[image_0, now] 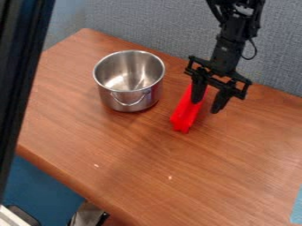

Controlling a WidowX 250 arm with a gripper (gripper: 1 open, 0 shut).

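A red elongated block [185,114] lies on the wooden table right of a steel pot [127,80]. My black gripper [207,94] is over the upper end of the red block, one finger on either side of that end. Whether the fingers touch the block is unclear.
The pot stands at the back left of the table [130,168], whose front and right areas are bare. A grey padded wall runs behind. A dark vertical post fills the left edge, with blue floor at the lower left.
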